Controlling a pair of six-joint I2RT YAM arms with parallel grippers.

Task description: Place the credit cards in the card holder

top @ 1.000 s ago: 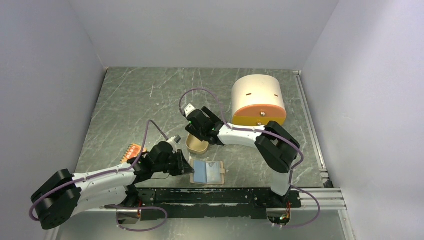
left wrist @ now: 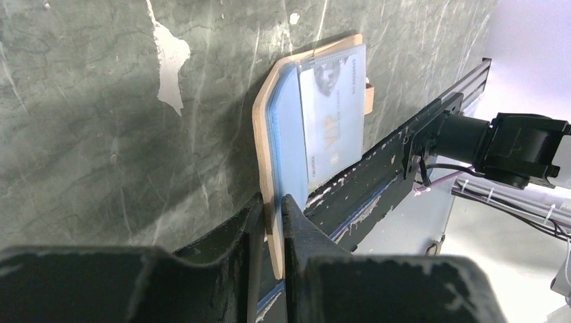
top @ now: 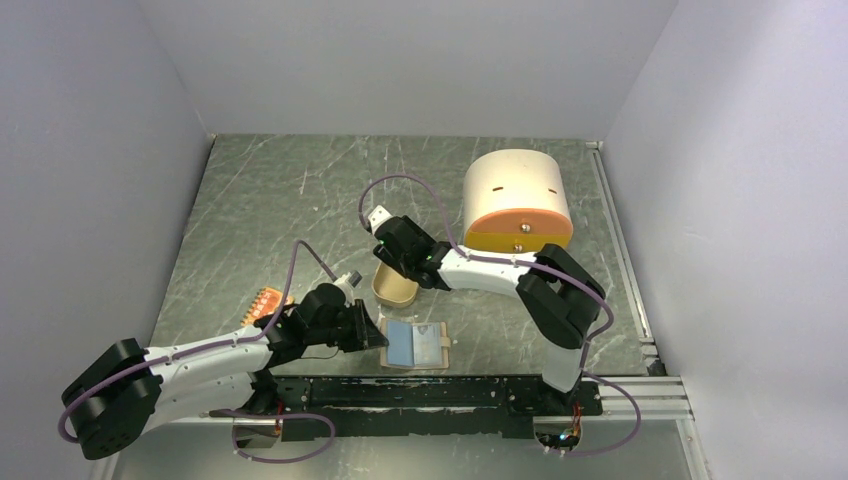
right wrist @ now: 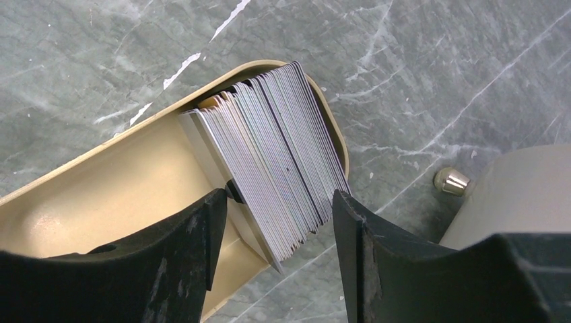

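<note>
The card holder (left wrist: 293,124) lies opened out near the table's front edge, with a beige cover, a blue inside and a clear sleeve (left wrist: 333,111). My left gripper is shut on the holder's left cover edge. In the right wrist view a tight row of cards (right wrist: 283,148) stands on edge at one end of a beige tray (right wrist: 114,195). Over this row, my right gripper is part open. One fingertip is at the row's front face by a black spot, the other beyond its far side; whether they touch cannot be seen.
A cream rounded box (top: 515,180) with an orange and yellow front stands at the back right, close to my right arm. An orange item (top: 264,303) lies beside my left arm. The back left of the table is clear.
My right gripper's fingers have drawn somewhat closer together over the tray, with a very slight shift of the arm. The left arm and the card holder have stayed put.
</note>
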